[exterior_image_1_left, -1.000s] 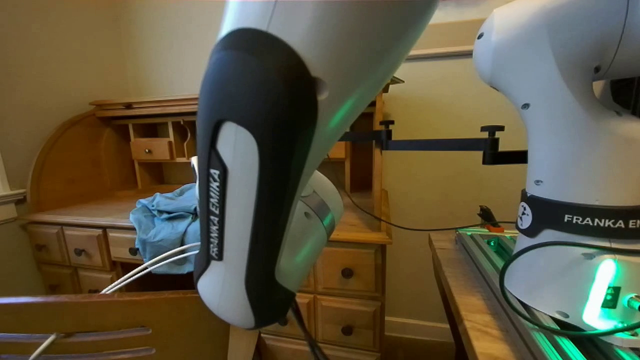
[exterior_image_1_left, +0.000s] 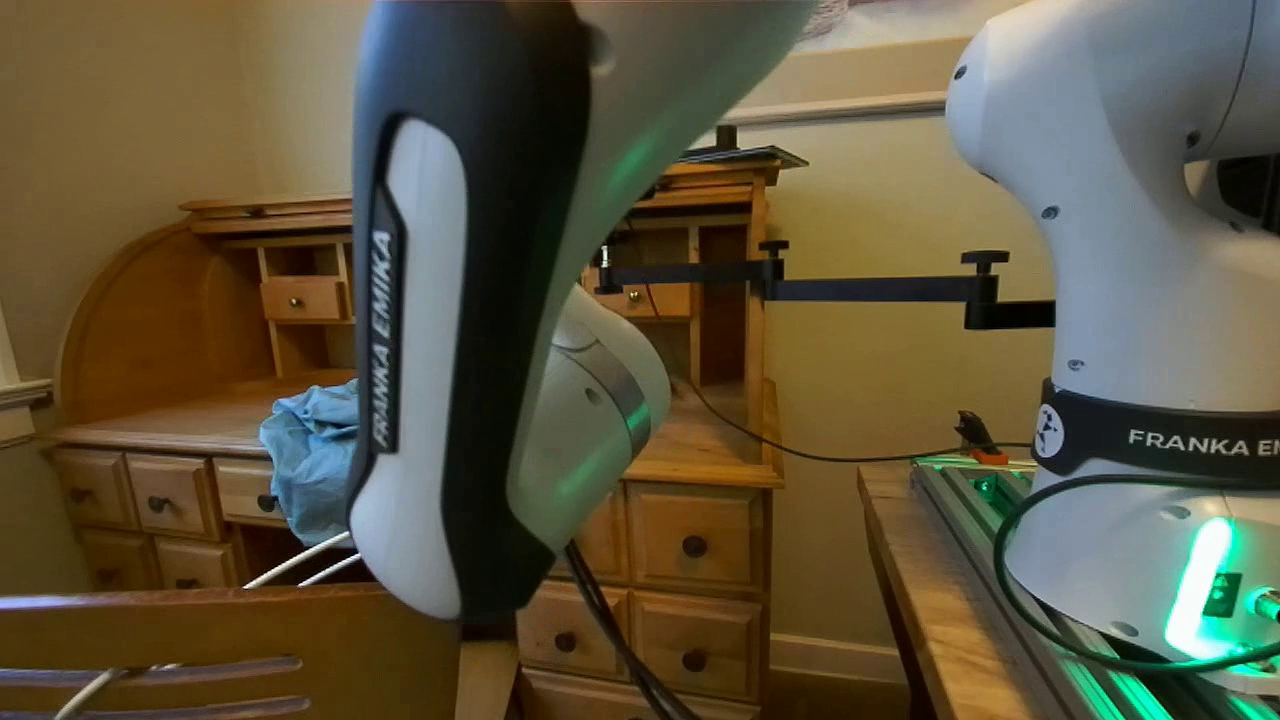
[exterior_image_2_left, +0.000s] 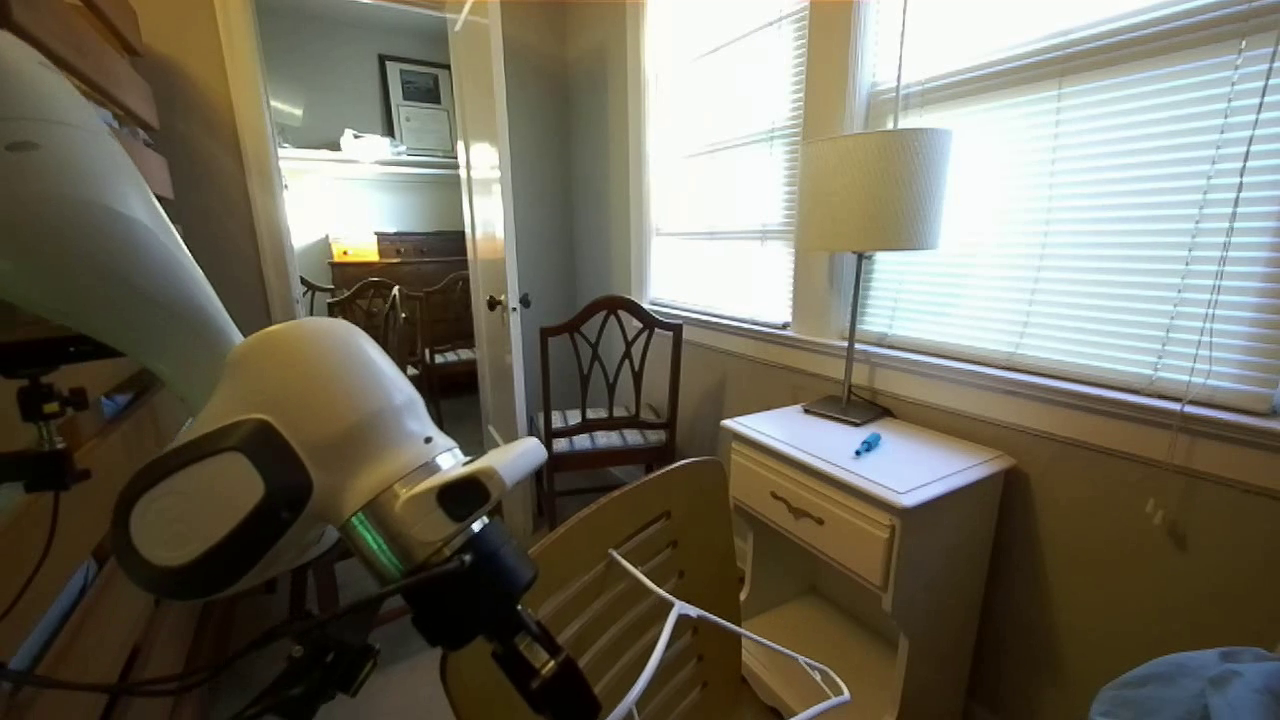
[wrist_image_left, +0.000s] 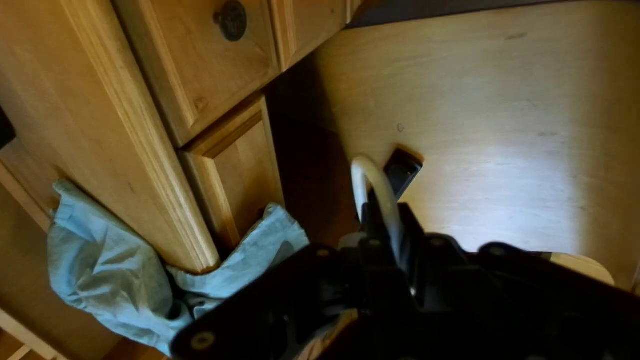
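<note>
A white hanger (exterior_image_2_left: 678, 608) shows beside the slatted chair back in exterior view 2. In exterior view 1, two of its thin white rods (exterior_image_1_left: 298, 559) run above the chair back and pass behind my arm. My gripper is shut in the wrist view, and the hanger's curved white corner rises from between its fingers. The black fingers (exterior_image_2_left: 573, 696) reach down toward the lower edge of exterior view 2, near the hanger. From exterior view 1 the gripper is hidden by the arm.
A crumpled blue cloth (exterior_image_1_left: 314, 462) hangs over the edge of the wooden roll-top desk (exterior_image_1_left: 204, 420). The wooden chair back (exterior_image_2_left: 672, 528) stands close to the gripper. A white nightstand (exterior_image_2_left: 870, 462) bears a lamp (exterior_image_2_left: 876, 192) and a blue marker-like item (exterior_image_2_left: 869, 444).
My forearm has moved left and somewhat upward in exterior view 1. Less of the white rods shows beside it, and their visible ends sit lower.
</note>
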